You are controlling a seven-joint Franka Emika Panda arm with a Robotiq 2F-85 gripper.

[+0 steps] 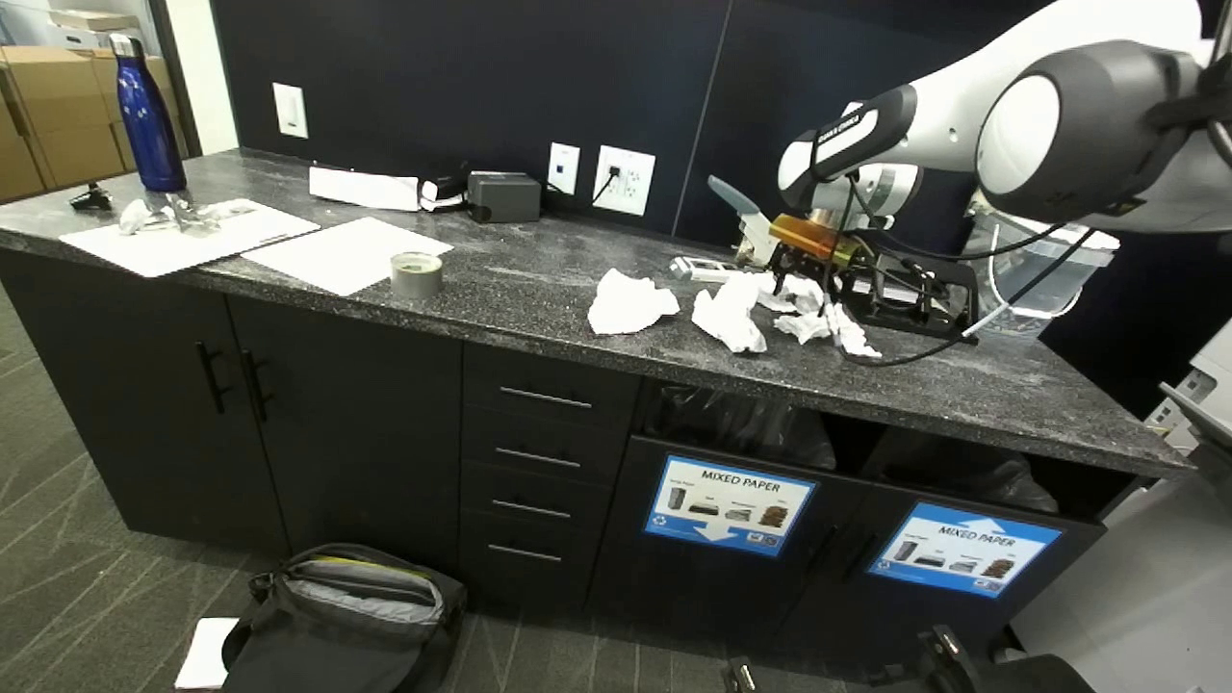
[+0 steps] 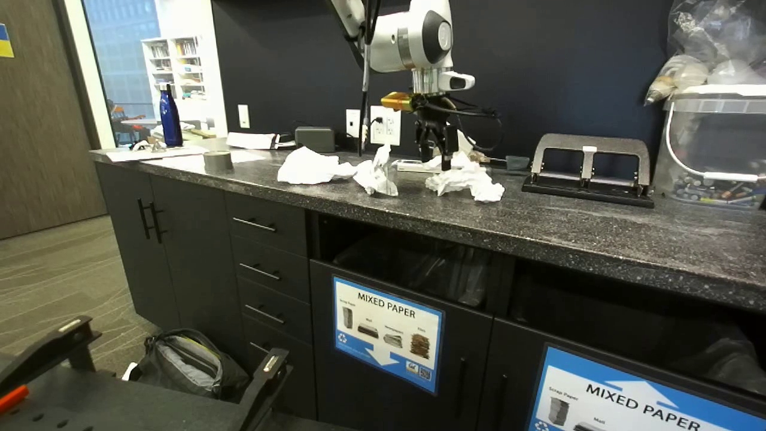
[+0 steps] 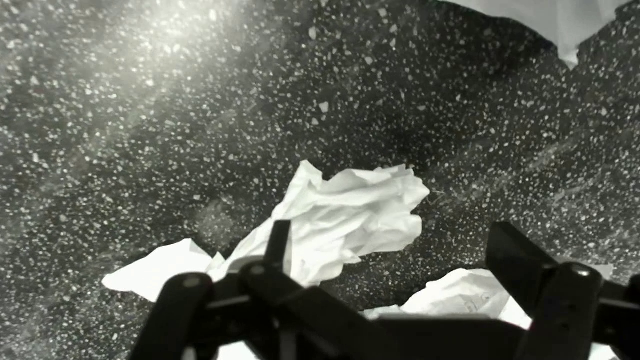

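Above the dark speckled counter, my gripper (image 2: 435, 159) points down, open, its two fingers well apart in the wrist view. Just under it is a crumpled white paper (image 3: 354, 219), spread out on the counter; the left finger (image 3: 277, 243) overlaps its near part in that view. Another crumpled paper (image 3: 462, 294) shows lower down between the fingers, partly hidden by them. To the left in exterior view 2 are an upright crumpled paper (image 2: 378, 173) and a wider crumpled piece (image 2: 312, 166). Nothing appears gripped.
A black hole punch (image 2: 589, 169) and a clear bucket (image 2: 711, 154) stand to the right. Behind the papers lies a white-handled tool (image 1: 757, 237). A tape roll (image 1: 416, 275), flat sheets (image 1: 346, 254) and a blue bottle (image 1: 148, 121) are leftward. Paper bins (image 1: 739, 425) open below the counter.
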